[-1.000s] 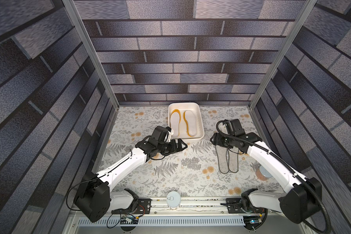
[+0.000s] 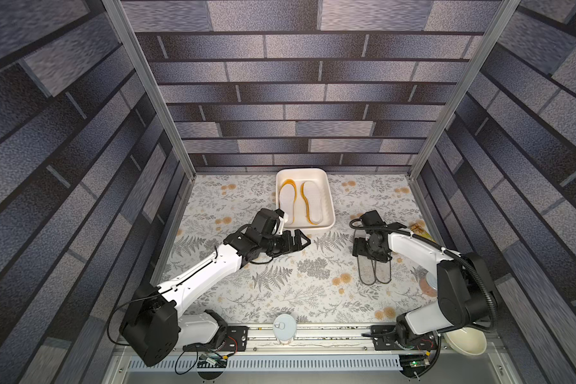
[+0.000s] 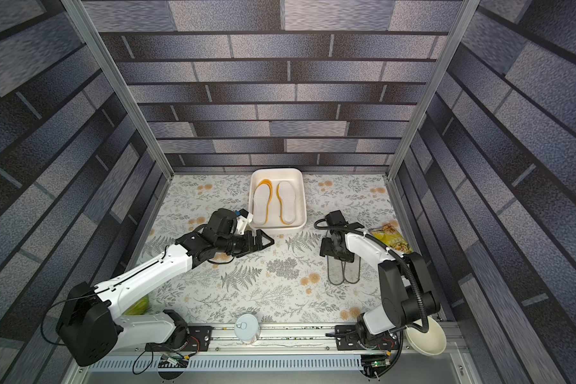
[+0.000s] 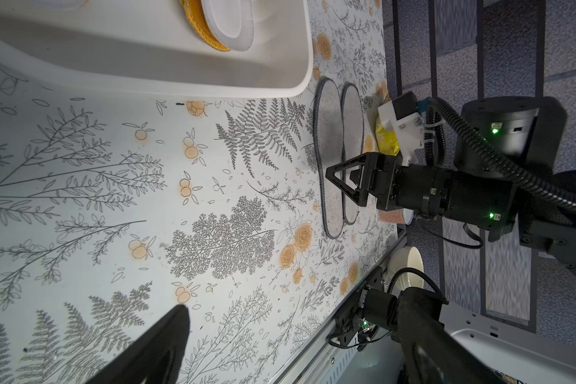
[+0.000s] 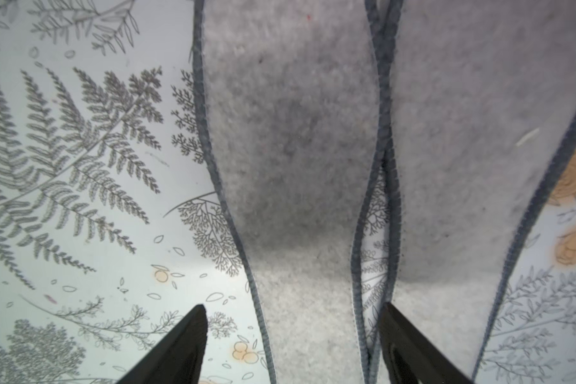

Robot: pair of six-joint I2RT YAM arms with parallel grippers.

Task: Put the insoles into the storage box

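Note:
The white storage box [image 2: 323, 214] stands at the back centre, holding two white insoles with orange edging [image 3: 286, 201]. Two grey insoles with dark rims [image 5: 288, 160] lie side by side on the right of the table [image 4: 331, 140]. My right gripper is low over them, open, its fingertips either side of the left grey insole, one near the seam between the pair. My left gripper [image 2: 295, 240] hangs open in front of the box, with nothing between its fingers.
A yellow packet [image 3: 393, 238] lies at the far right. A can [image 2: 284, 325] sits on the front rail and a cream bowl [image 3: 425, 339] at the front right. The middle of the table is clear.
My right gripper has moved right and down over the grey insoles, with its arm drawn in. The left arm has shifted only very slightly.

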